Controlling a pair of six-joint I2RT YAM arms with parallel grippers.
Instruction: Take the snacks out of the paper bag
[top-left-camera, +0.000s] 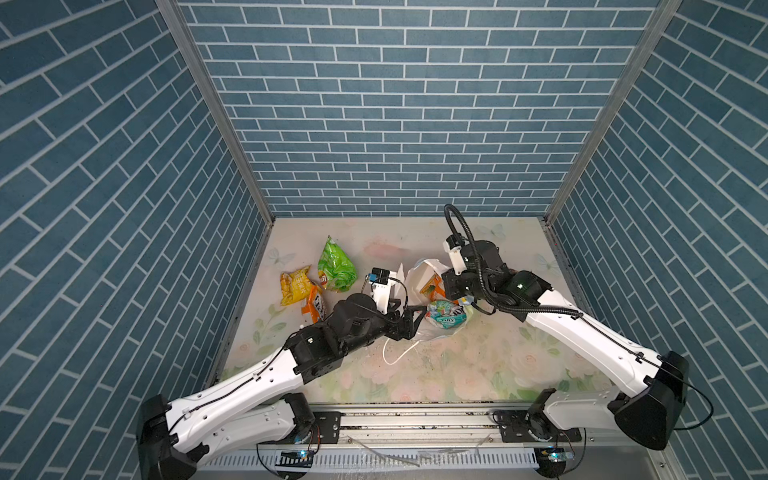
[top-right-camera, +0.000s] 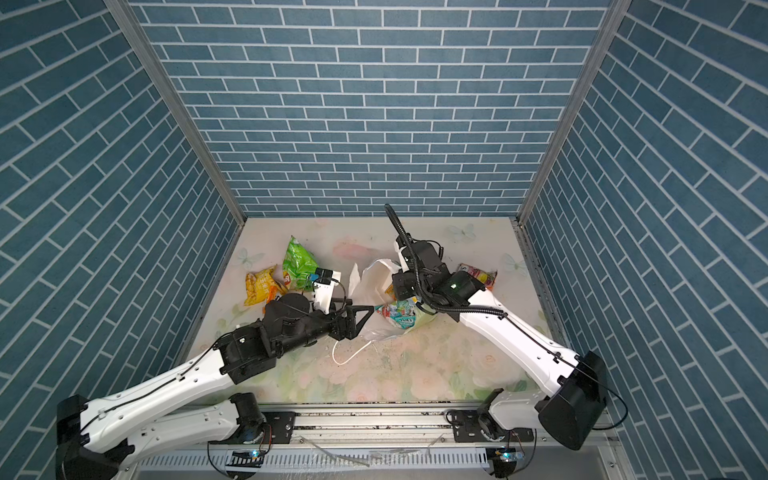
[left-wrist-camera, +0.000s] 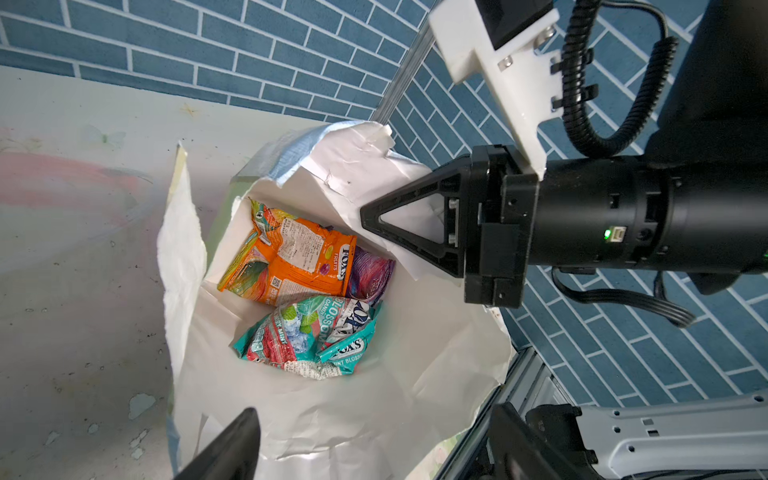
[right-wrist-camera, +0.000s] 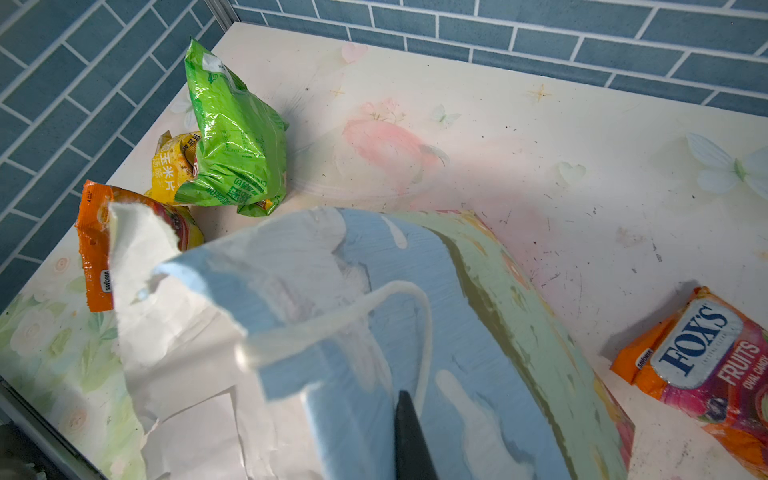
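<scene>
The white-lined paper bag (left-wrist-camera: 448, 376) leans with its mouth toward my left gripper, which stands open in front of it, nothing between its fingers. Inside lie an orange Fox's packet (left-wrist-camera: 300, 252), a teal packet (left-wrist-camera: 320, 336) and, partly covered, a purple packet (left-wrist-camera: 369, 273). My right gripper is shut on the bag's upper rim, whose blue outer side fills the right wrist view. Outside the bag are a green packet (right-wrist-camera: 240, 148), a yellow packet (right-wrist-camera: 172, 168) and an orange packet (right-wrist-camera: 96, 248) at left, plus a Fox's Fruits packet (right-wrist-camera: 712, 364) at right.
A white rope handle (top-left-camera: 400, 356) lies on the table in front of the bag. Tiled walls (top-left-camera: 416, 120) enclose the back and sides. The table is clear behind the bag and at its front.
</scene>
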